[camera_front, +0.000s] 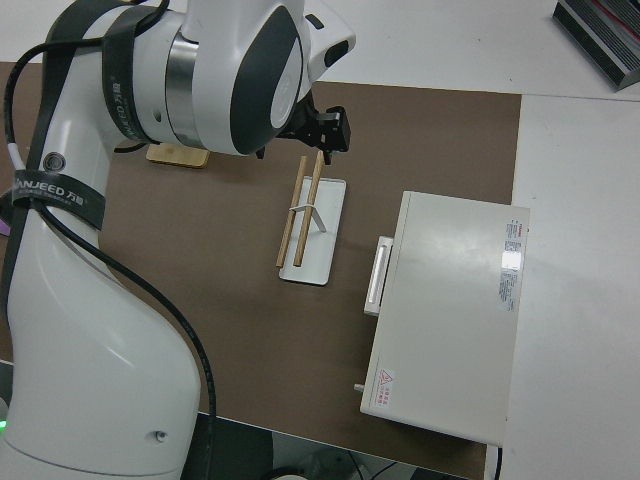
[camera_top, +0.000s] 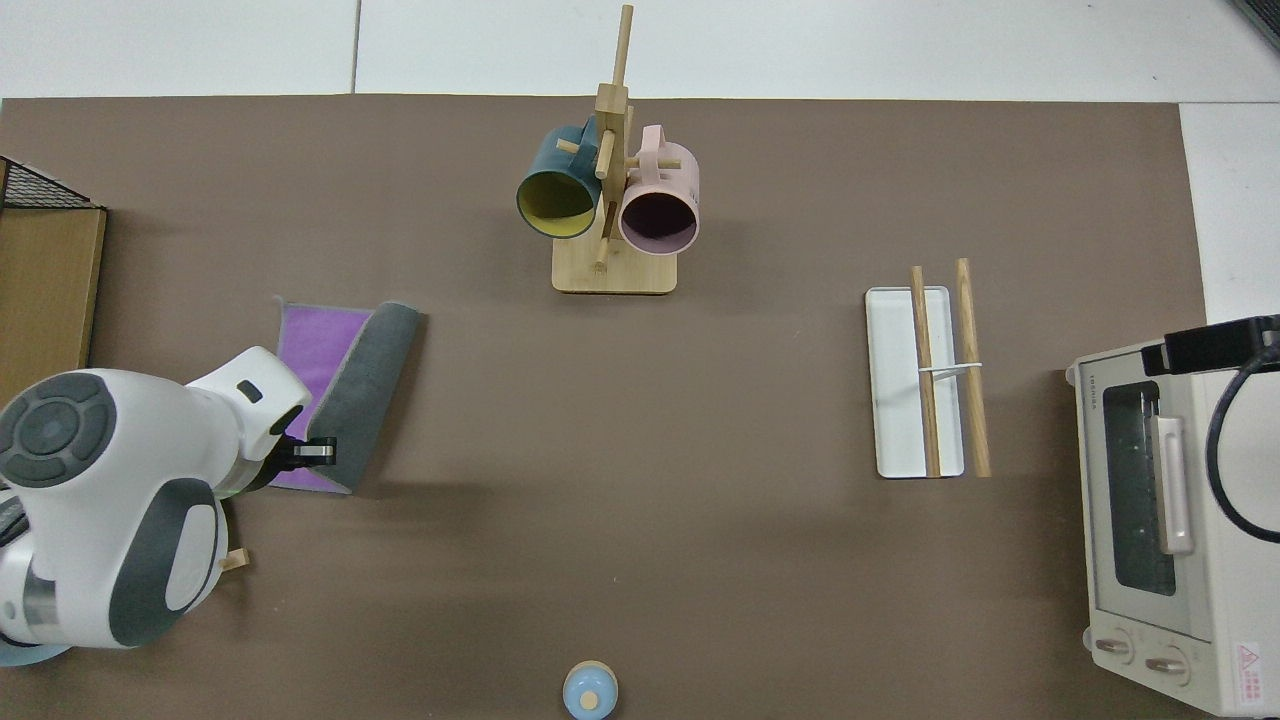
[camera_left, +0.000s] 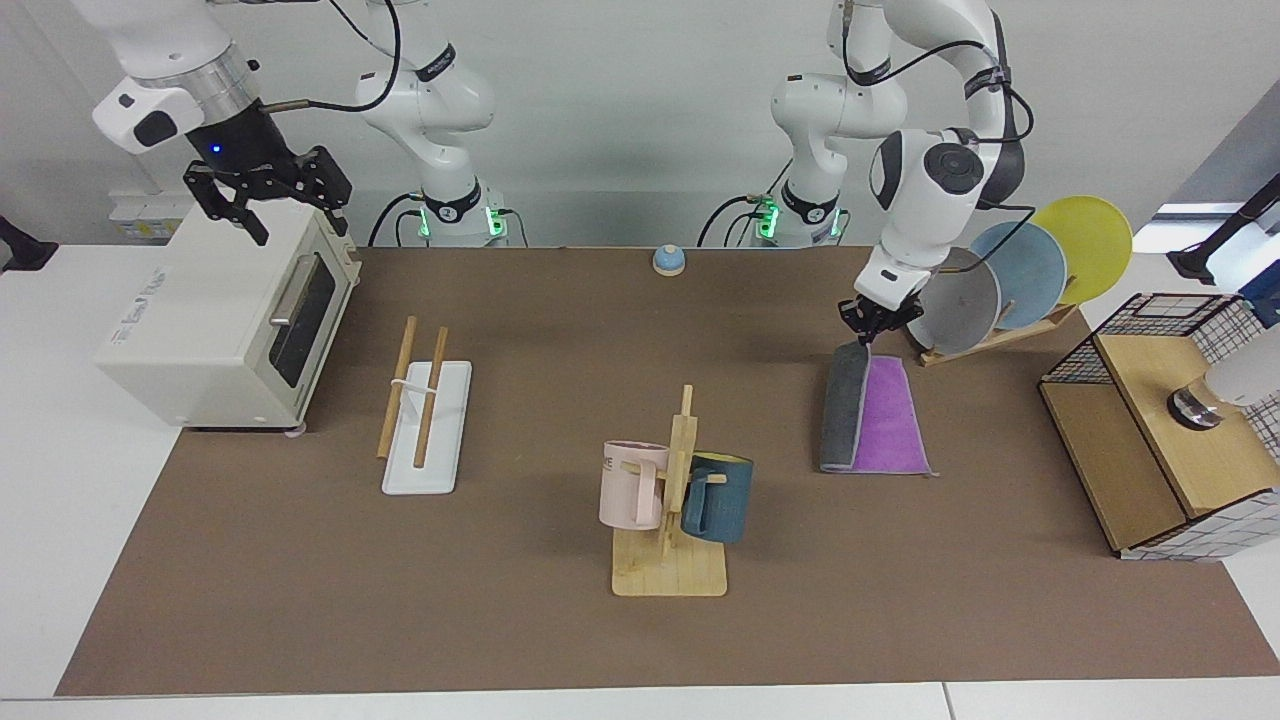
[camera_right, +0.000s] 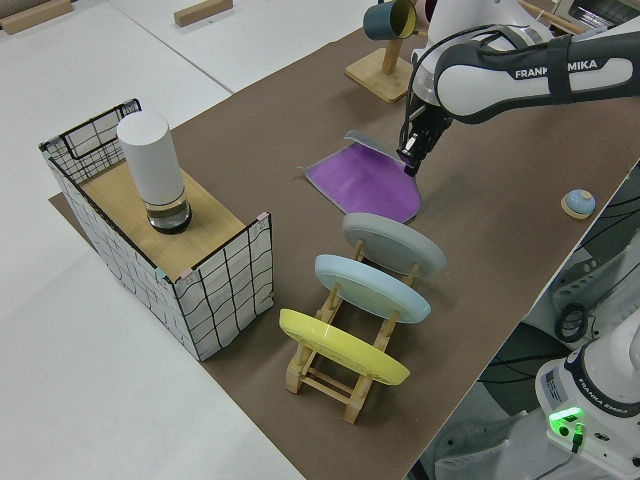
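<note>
A two-sided cloth, purple (camera_top: 319, 342) and grey (camera_top: 372, 390), lies folded on the brown mat at the left of the top view. One arm's gripper (camera_left: 879, 318) is down at the grey part of the cloth, near the plate rack; whether it grips the cloth is hard to see. The other gripper (camera_left: 266, 192) hangs open over the white oven (camera_left: 217, 348).
A mug tree with two mugs (camera_top: 660, 192), a white tray with wooden sticks (camera_top: 894, 384), a wire basket (camera_right: 215, 300), a plate rack with three plates (camera_right: 340, 350) and a small blue round object (camera_top: 589, 691) stand around. The mat's middle is clear.
</note>
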